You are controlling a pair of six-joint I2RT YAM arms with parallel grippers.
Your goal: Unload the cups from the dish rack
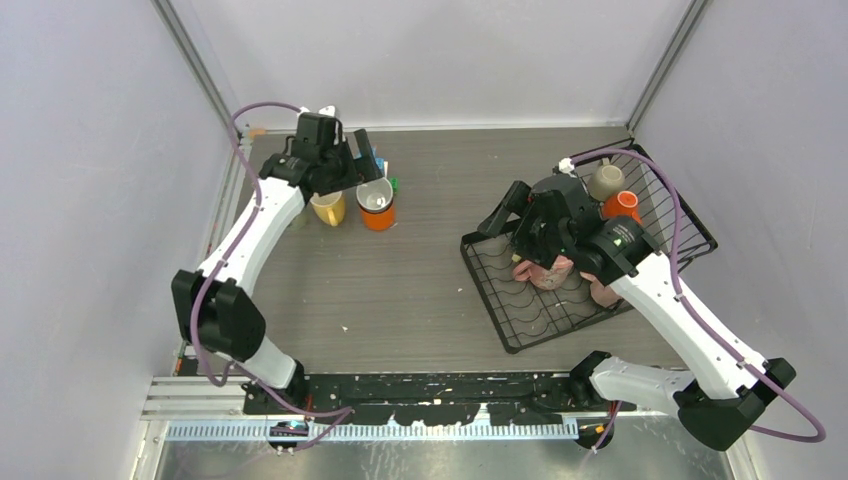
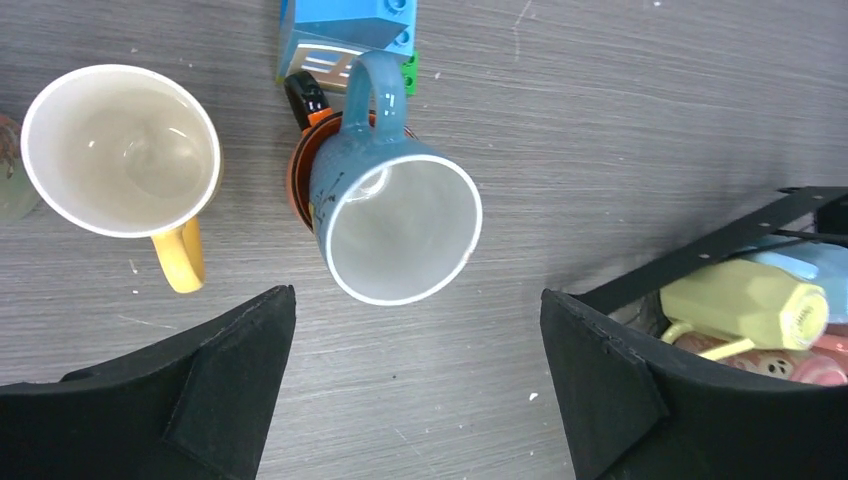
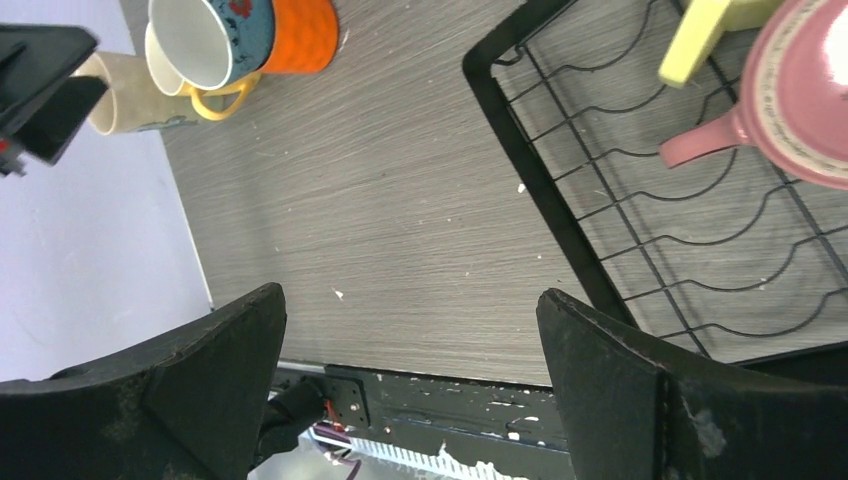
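Note:
A blue cup (image 2: 345, 190) rests tilted in the mouth of an orange cup (image 1: 377, 219), its white inside facing up. My left gripper hangs above the pair, wide open and empty. To their left stands a yellow-handled cup (image 2: 180, 258). On the right, the black dish rack (image 1: 497, 308) holds a pink cup (image 1: 549, 275), another pink cup (image 1: 601, 291), an orange-red cup (image 1: 622, 203) and a beige-green cup (image 1: 606, 180). At the rack's left edge, above it, my right gripper is open with nothing between its fingers.
Blue toy blocks (image 2: 352, 22) sit right behind the stacked cups. Another cup (image 2: 12, 170) is partly visible at the far left. The wooden table (image 1: 420, 280) is bare between the cups and the rack. Walls bound the table at the sides and back.

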